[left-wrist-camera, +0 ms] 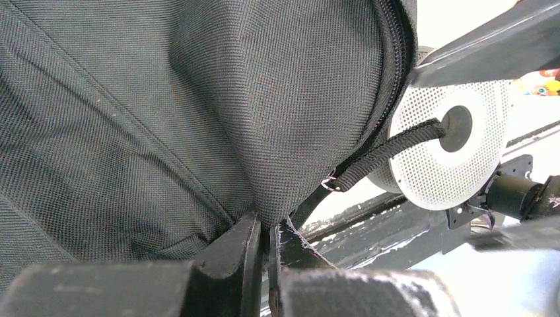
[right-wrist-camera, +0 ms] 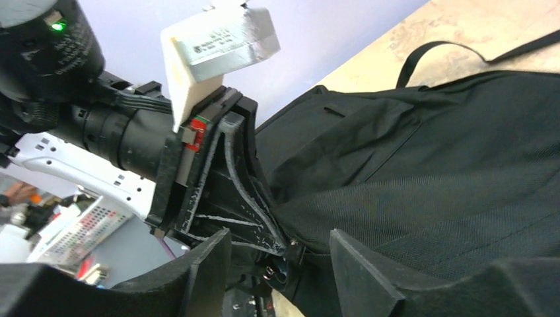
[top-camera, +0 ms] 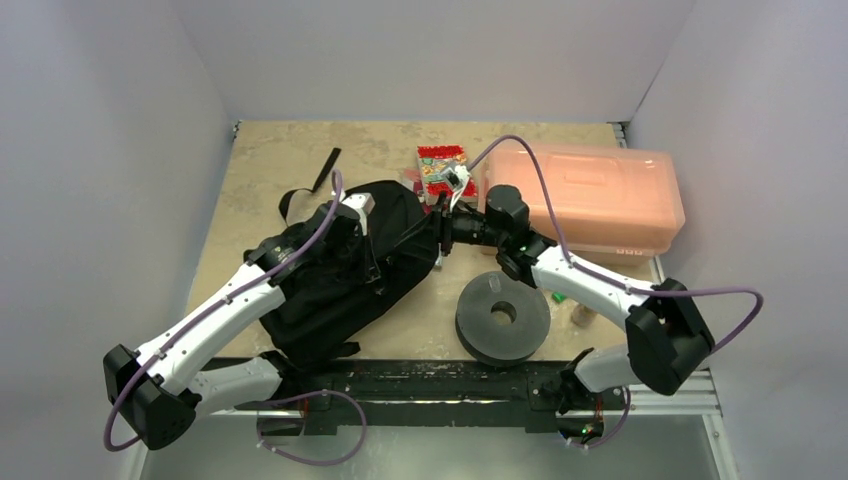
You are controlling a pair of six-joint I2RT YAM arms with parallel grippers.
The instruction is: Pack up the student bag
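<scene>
The black student bag point(top-camera: 325, 310) lies on the left half of the table, its cloth creased. My left gripper point(top-camera: 375, 280) is shut at the bag's right side; in the left wrist view a fold of dark fabric point(left-wrist-camera: 264, 152) runs in between its fingertips. A zipper edge point(left-wrist-camera: 399, 59) with a strap tab curves beside that fold. My right gripper stands open over the bag's right edge, facing the left gripper, with no object held between its fingers. The bag's inside is hidden from the top view.
A colourful red-edged pack point(top-camera: 440, 160) lies at the back centre. The translucent orange box point(top-camera: 590, 195) fills the back right. A grey round roll point(top-camera: 500, 335) stands near the front edge. Bare table point(top-camera: 410, 330) shows between bag and roll.
</scene>
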